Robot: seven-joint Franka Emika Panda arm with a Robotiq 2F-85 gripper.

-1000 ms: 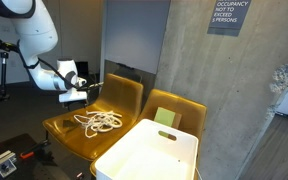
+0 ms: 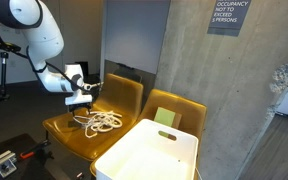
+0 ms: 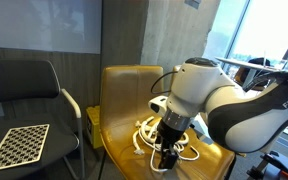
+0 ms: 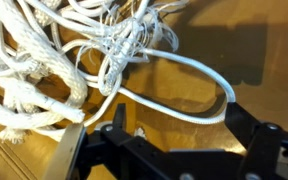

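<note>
A tangled white rope [image 4: 44,55] fills the upper left of the wrist view, with a knot-like bunch at the middle top. From it a single loop of white cord [image 4: 199,68] curves out to the right and back between the spread fingers of my gripper. The cord's bend reaches the tip of the right finger [image 4: 240,122]; whether they touch I cannot tell. In exterior view 1, the rope [image 2: 106,121] lies on the brown chair seat, with my gripper [image 2: 81,106] low over its left side. The gripper is open and grips nothing.
A large white bin [image 2: 149,152] stands in front of the chairs to the right. A greenish square pad [image 2: 165,117] leans on the neighbouring brown chair [image 2: 191,116]. A black chair with a perforated panel [image 3: 16,148] stands aside in exterior view 2.
Over the last second my gripper has moved slightly right and lower, toward the rope's left side. The rope and the bin show no clear movement.
</note>
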